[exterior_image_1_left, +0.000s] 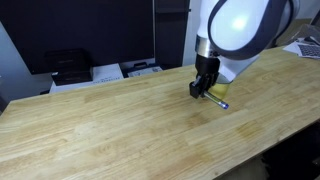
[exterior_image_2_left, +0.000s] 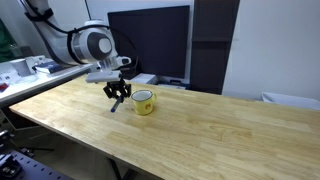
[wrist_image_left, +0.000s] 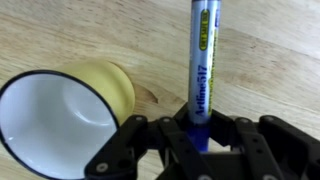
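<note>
A marker with a white barrel and blue end (wrist_image_left: 203, 70) is held between the black fingers of my gripper, which is shut on it. Its barrel reaches up to the top edge of the wrist view. In exterior view 2 the marker (exterior_image_2_left: 116, 105) hangs at a slant under the gripper (exterior_image_2_left: 118, 94). A yellow mug (wrist_image_left: 85, 85) with a white inside stands just left of the marker in the wrist view, its mouth up. In exterior view 2 the mug (exterior_image_2_left: 144, 101) is upright, right beside the gripper. Exterior view 1 shows the mug mostly hidden behind the arm and marker.
The wooden table (exterior_image_2_left: 215, 130) is bare over a wide area right of the mug. A dark screen (exterior_image_2_left: 158, 48) rises behind it. At the table's back edge in exterior view 1 lie a black box (exterior_image_1_left: 68, 66) and white items (exterior_image_1_left: 105, 74).
</note>
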